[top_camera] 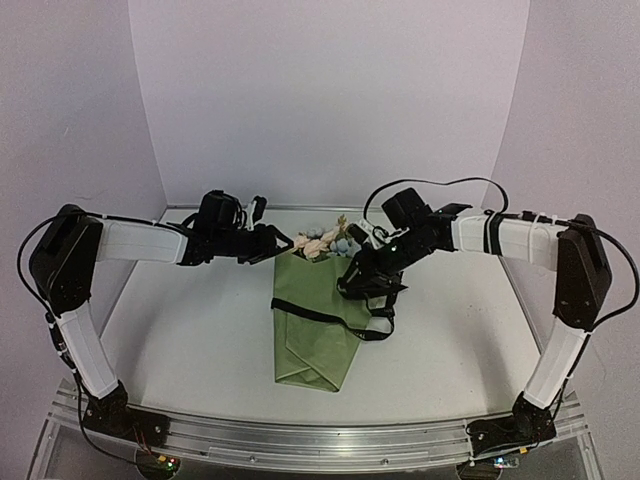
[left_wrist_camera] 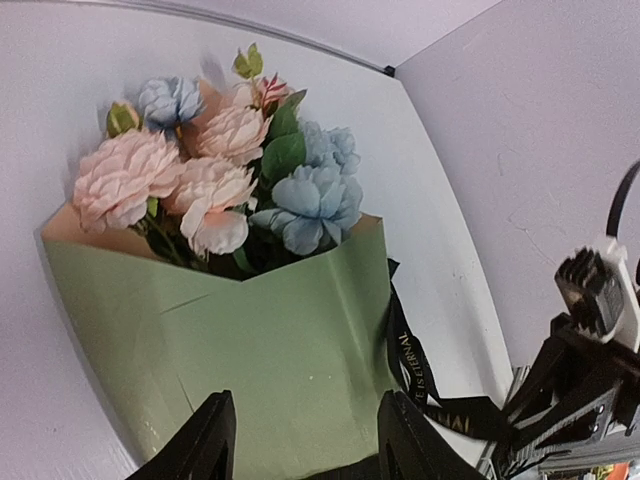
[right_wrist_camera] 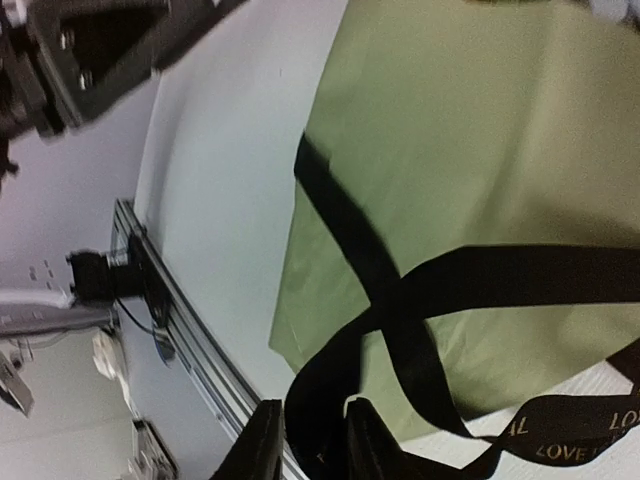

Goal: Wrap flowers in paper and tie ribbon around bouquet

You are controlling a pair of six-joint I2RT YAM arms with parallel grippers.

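Observation:
The bouquet stands out in the left wrist view: pink and blue fake flowers (left_wrist_camera: 215, 185) in a green wrapping paper (left_wrist_camera: 260, 330). A black ribbon (top_camera: 310, 312) with printed lettering lies across the lower wrap and runs out past its right side. My left gripper (top_camera: 283, 243) is open by the upper left of the wrap, near the flowers, with nothing between its fingers. Over the right part of the wrap, my right gripper is partly open around the ribbon, which loops and crosses itself over the paper in the right wrist view.
White table surface (top_camera: 200, 330) is free on both sides of the bouquet. A metal rail (top_camera: 310, 450) runs along the front edge, and pale walls rise at the back and sides.

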